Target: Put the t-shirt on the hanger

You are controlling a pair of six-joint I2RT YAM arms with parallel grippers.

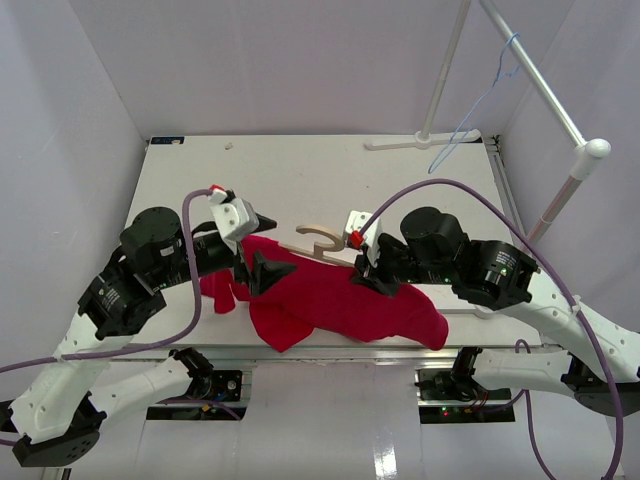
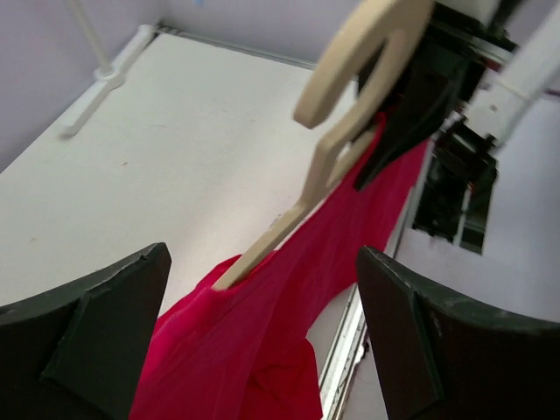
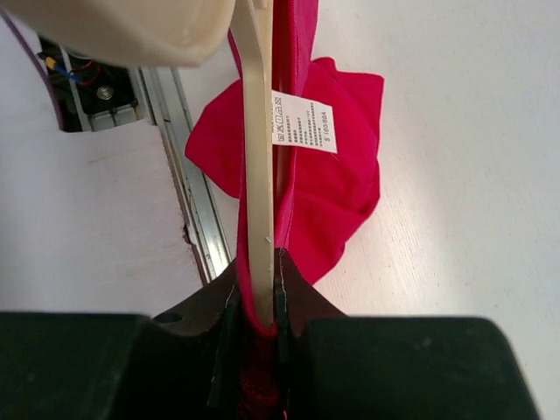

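The red T-shirt point(image 1: 330, 310) lies along the front of the white table, with a beige hanger point(image 1: 320, 240) in its upper edge; its hook sticks out above the fabric. My right gripper is shut on the hanger bar and shirt fabric, and a white care label point(image 3: 302, 122) shows beside the bar. My left gripper stands open near the hanger's other end point(image 2: 232, 271), which lies against the fabric, with its fingers apart on either side of that part.
A white pipe rack point(image 1: 540, 85) with a blue hanger point(image 1: 470, 120) stands at the back right. The back of the table point(image 1: 260, 170) is otherwise clear. The front rail point(image 1: 320, 355) runs just below the shirt.
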